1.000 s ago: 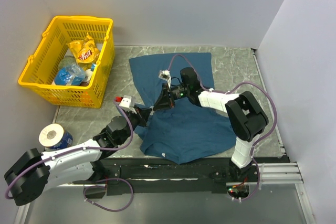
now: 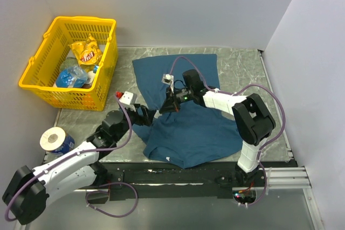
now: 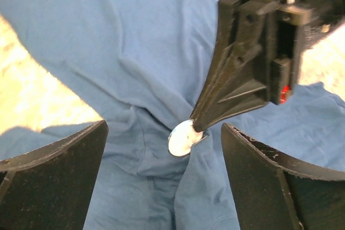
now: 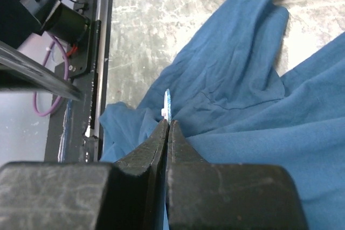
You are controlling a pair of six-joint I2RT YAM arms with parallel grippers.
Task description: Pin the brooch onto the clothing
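Note:
Blue clothing (image 2: 188, 133) lies spread and wrinkled on the table. A small white oval brooch (image 3: 181, 139) sits over a fold of it, and a thin metal pin shows beside the brooch in the left wrist view. My right gripper is shut, with the thin brooch (image 4: 167, 105) between its fingertips. Whether the pin passes through the cloth I cannot tell. My left gripper stands open just left of the brooch, its fingers (image 3: 70, 171) apart on either side and nothing touching them.
A yellow basket (image 2: 81, 100) with packets and bottles stands at the back left. A white-topped blue can (image 2: 54, 139) is at the left edge. Both grippers are close together over the cloth; purple cables (image 2: 275, 98) trail along the arms.
The left gripper was at the brooch and has since drawn back to the left and slightly toward the back. The right arm has stayed almost still.

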